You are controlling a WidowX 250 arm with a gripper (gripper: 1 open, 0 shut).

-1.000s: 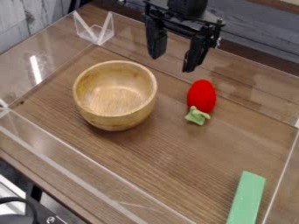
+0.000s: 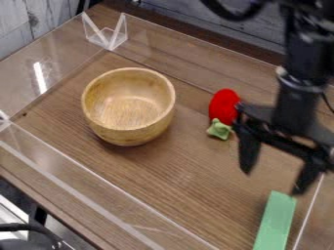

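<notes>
My gripper (image 2: 274, 161) reaches down over the right of the table, its dark fingers standing open, with no object visible between them. Below it lies a long green block (image 2: 272, 232) at the bottom right. A red strawberry-like object (image 2: 225, 105) with a green top sits left of the arm, right of a round wooden bowl (image 2: 128, 132). The bowl appears empty.
A clear wire-like holder (image 2: 107, 31) stands at the upper left near the table's edge. The middle and lower left of the wooden table (image 2: 144, 195) are clear.
The arm has moved from the upper middle down and to the right, toward the green block. The bowl, red object and green block have stayed in place.
</notes>
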